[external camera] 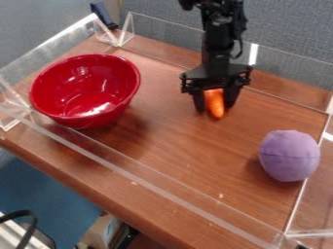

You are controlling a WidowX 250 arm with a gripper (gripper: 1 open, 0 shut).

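Observation:
The black robot gripper [215,89] hangs down from the top at the back middle of the table, its fingers around an orange carrot-like object [216,107] resting low at the tabletop. Whether the fingers are closed on it is hard to tell. A red bowl [84,83] sits at the left, and a purple ball [289,156] lies at the front right.
Clear plastic walls [298,232] edge the wooden table [169,185]. The middle and front of the tabletop are clear. A grey padded wall stands behind.

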